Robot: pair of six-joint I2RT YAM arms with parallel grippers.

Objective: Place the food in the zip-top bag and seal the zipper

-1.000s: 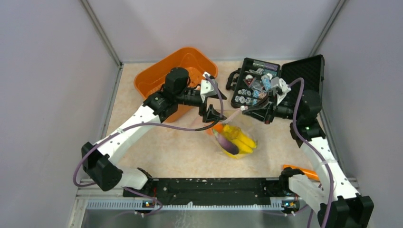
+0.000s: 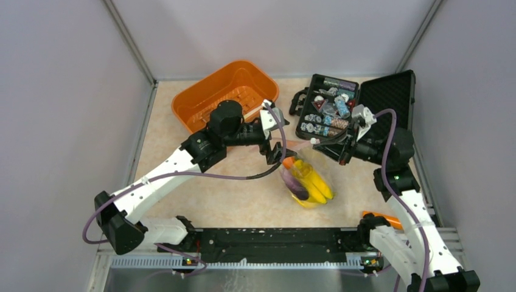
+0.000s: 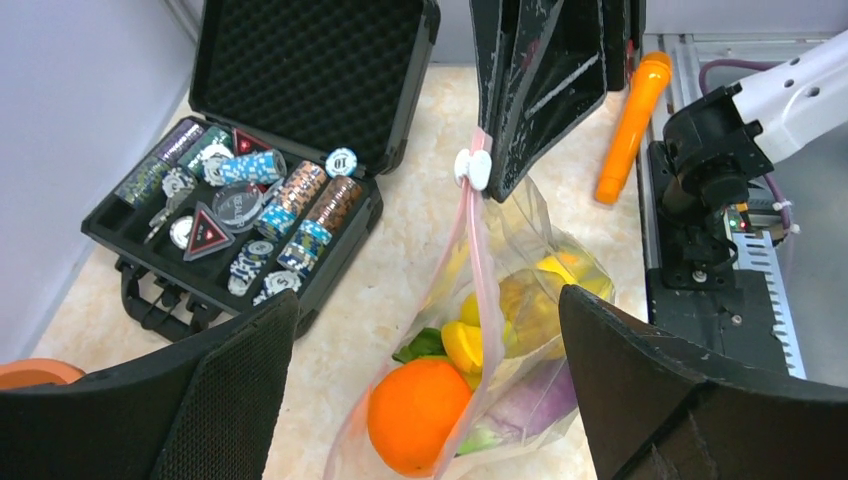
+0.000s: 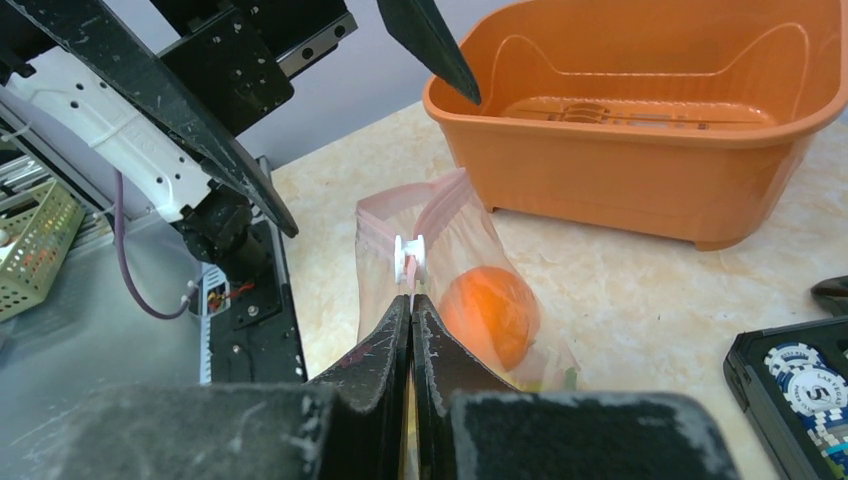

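Note:
The clear zip bag with a pink zip strip (image 3: 483,260) stands mid-table. Inside it are an orange (image 3: 417,415), a yellow pepper (image 3: 463,345), a purple eggplant (image 2: 297,187) and bananas (image 2: 317,184). My right gripper is shut on the end of the strip and holds that corner up. Just beyond its fingertips, the white slider (image 4: 409,258) sits on the strip. With its fingers wide apart, my left gripper faces the bag's other end, where the mouth spreads somewhat. The strip runs through the view between its fingers, apparently ungripped.
At the back left stands an orange bin (image 2: 226,91). An open black case (image 2: 329,104) of poker chips lies at the back right. Near the right edge rests an orange cylinder (image 3: 634,125). Bare table lies at front left.
My left gripper came a little right toward the bag. The right gripper shifted slightly right, and the filled bag moved slightly right with it.

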